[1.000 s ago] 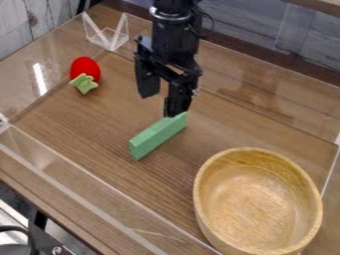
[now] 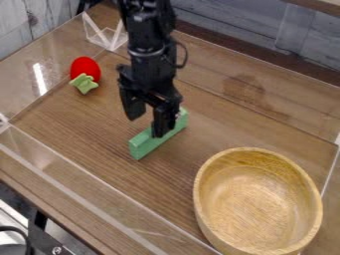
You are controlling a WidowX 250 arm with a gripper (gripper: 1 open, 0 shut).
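Note:
My gripper [image 2: 150, 118] hangs open over a green bar [image 2: 157, 138], which lies diagonally on the wooden table [image 2: 80, 169] in the middle of the view. Its dark fingers reach down over the bar's upper part; whether they touch it is unclear.
A red round object [image 2: 85, 68] with a small green piece [image 2: 84, 84] beside it is at the upper left. A clear container [image 2: 106, 30] stands at the back left. A large tan bowl [image 2: 257, 204] fills the lower right. The right middle of the table is clear.
My gripper has moved left and down toward the green bar from higher and farther right. The objects on the table look unmoved.

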